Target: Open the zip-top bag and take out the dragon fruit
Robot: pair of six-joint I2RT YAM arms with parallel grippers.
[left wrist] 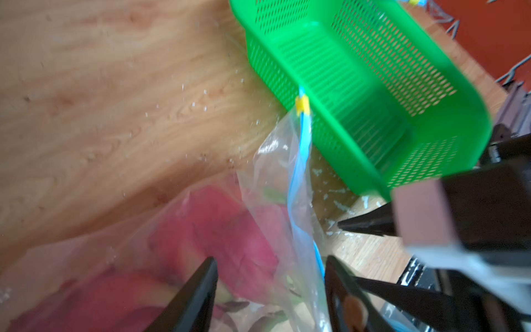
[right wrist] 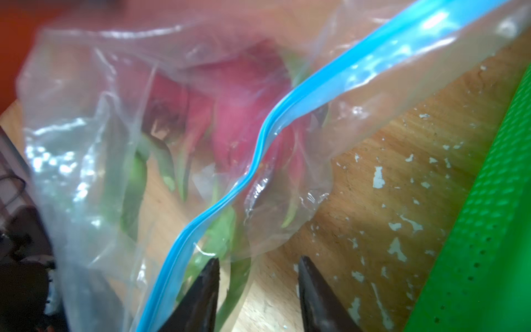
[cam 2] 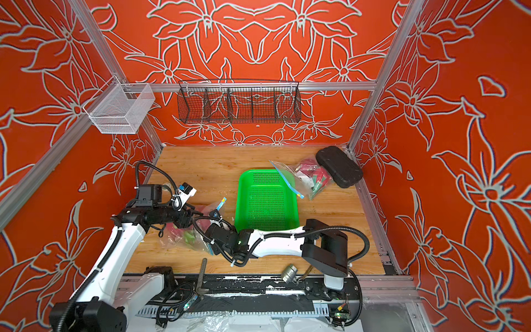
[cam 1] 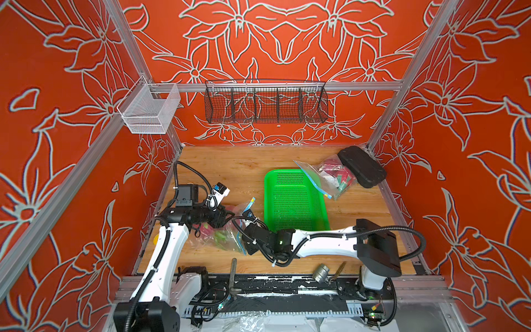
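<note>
The clear zip top bag, with a blue zip strip and a yellow slider, lies on the table left of the green basket. Inside it are pink dragon fruit with green scales, blurred by the plastic. My left gripper is open above the bag, its right finger near the zip edge. At the bag's mouth, my right gripper has its fingers apart; the blue zip strip runs past its left finger. I cannot tell whether any plastic lies between those fingers. From above, the arms partly hide the bag.
The green basket stands empty just right of the bag. A second bag with pink fruit and a black case lie at the back right. Both grippers are close together. Clear table lies at the back left.
</note>
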